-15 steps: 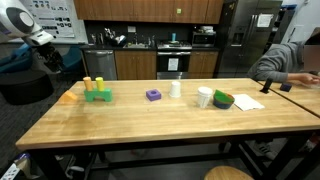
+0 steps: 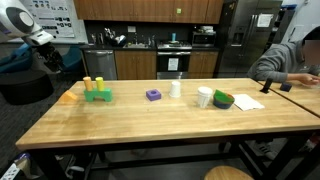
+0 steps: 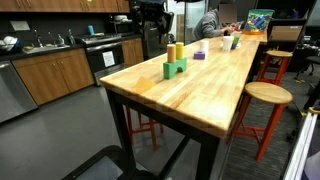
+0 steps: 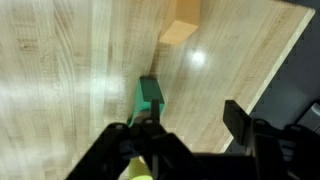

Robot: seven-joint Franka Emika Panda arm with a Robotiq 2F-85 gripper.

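On the left of the table stands a green block (image 2: 98,95) with yellow cylinders (image 2: 100,84) upright on it. An orange piece (image 2: 69,97) lies on the wood just left of it. In exterior view 1 my gripper (image 2: 54,60) hangs above the table's left end, clear of every object. From the wrist, the orange piece (image 4: 182,20) shows at the top, and part of the green block (image 4: 147,100) appears below it, partly covered by the gripper. The fingers of my gripper are spread wide, with only bare table showing between them.
A purple block (image 2: 153,95) sits mid-table. To its right are a white cup (image 2: 175,89), a white mug (image 2: 204,97), a dark bowl (image 2: 223,100) with colourful contents and a paper sheet (image 2: 247,102). The front of the table is clear.
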